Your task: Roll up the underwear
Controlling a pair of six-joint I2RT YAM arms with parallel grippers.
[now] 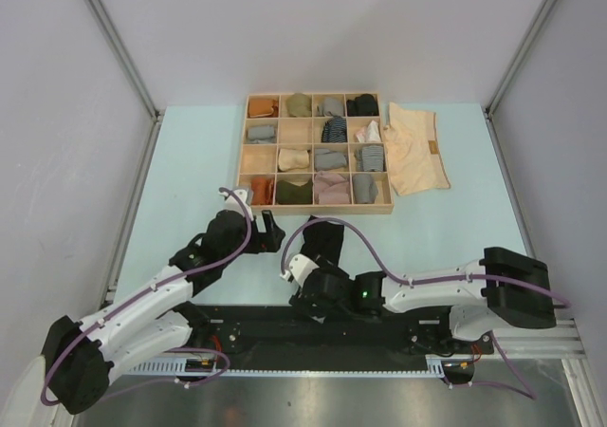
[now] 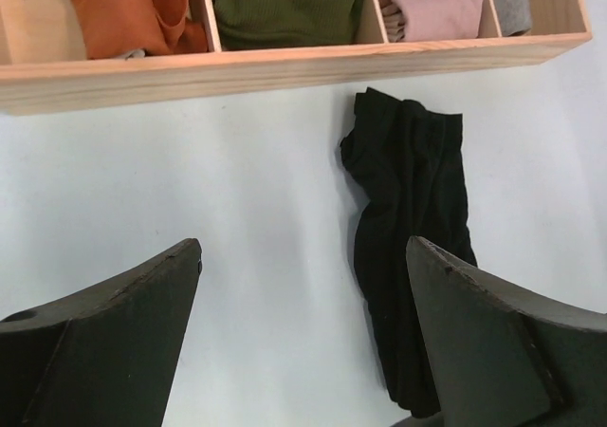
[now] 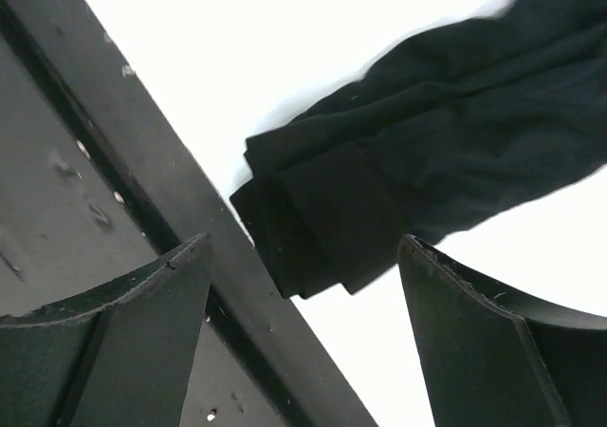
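Observation:
A dark underwear [image 2: 398,199] lies flattened lengthwise on the white table below the organizer. In the right wrist view its near end [image 3: 332,209] is bunched with folds at the table's front edge. My left gripper [image 1: 256,232] hovers left of the cloth, open; in its wrist view the fingers [image 2: 114,342] are apart with nothing between. My right gripper [image 1: 303,285] is open over the cloth's lower end, its fingers [image 3: 133,342] apart, partly hiding the cloth in the top view.
A wooden organizer [image 1: 294,133] with rolled clothes in compartments stands behind the cloth. A peach cloth [image 1: 413,152] lies at the back right. The table's left and right sides are clear; a dark edge strip [image 3: 85,133] runs along the front.

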